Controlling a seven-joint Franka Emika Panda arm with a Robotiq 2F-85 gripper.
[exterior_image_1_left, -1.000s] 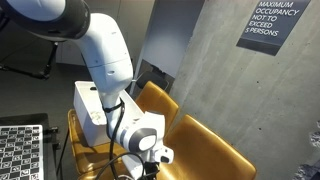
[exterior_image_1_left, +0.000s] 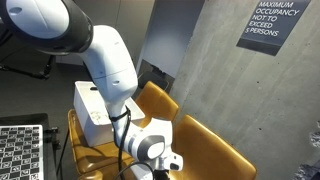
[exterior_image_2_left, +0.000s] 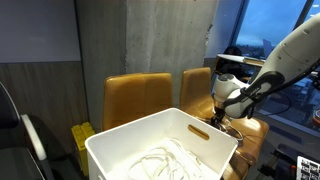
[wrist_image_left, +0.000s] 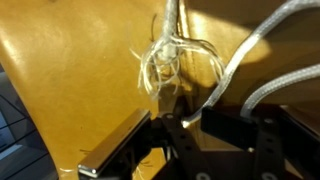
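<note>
A white rope (wrist_image_left: 228, 70) lies in loose curves on the tan chair seat (wrist_image_left: 80, 50). Its frayed end (wrist_image_left: 168, 62) spreads into loose strands near the top of the wrist view. My gripper is low at the seat, with the rope running in beside and between its dark fingertips. How far the fingers have come together around it is hard to make out. In exterior view 2 the gripper (exterior_image_2_left: 217, 121) is down at the seat behind the white box, beside some rope (exterior_image_2_left: 236, 130).
A white open box (exterior_image_2_left: 110, 160) holds more white rope (exterior_image_2_left: 165, 160) and has a brown handle slot. Tan chair backs (exterior_image_2_left: 137, 97) stand behind it along a grey wall. A checkered board (exterior_image_1_left: 20, 150) lies at the left of exterior view 1.
Compared with about a second ago, the arm's wrist is lower and a little further to the right in exterior view 1.
</note>
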